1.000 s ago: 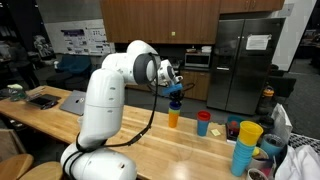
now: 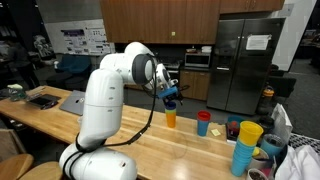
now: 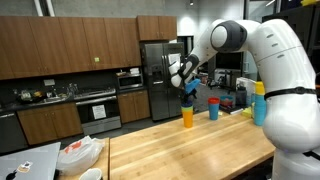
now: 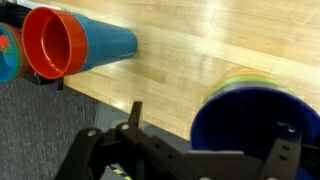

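A dark blue cup [image 4: 240, 125] stands mouth up in a yellow-orange cup [image 4: 245, 76], whose rim shows around it in the wrist view. In exterior view 1 the blue cup [image 2: 170, 103] sits atop the orange-yellow cup [image 2: 171, 118] on the table. My gripper is open at the blue cup's rim. One finger [image 4: 124, 142] is outside the cup, with a gap to its wall; the other finger [image 4: 286, 153] overlaps the mouth. Whether that finger touches the inner wall, I cannot tell.
Close by on the wooden table [image 2: 165, 155] stands a blue cup with a red inside [image 4: 55, 45]. Stacked yellow and blue cups [image 2: 243, 148], a dish rack and a white cloth [image 2: 300, 162] crowd the right side. Table space in front is clear.
In exterior view 1 my gripper has shifted slightly left, and the blue and orange-yellow cups appear a little further left too. The blue cup with a red inside to their right has stayed put.
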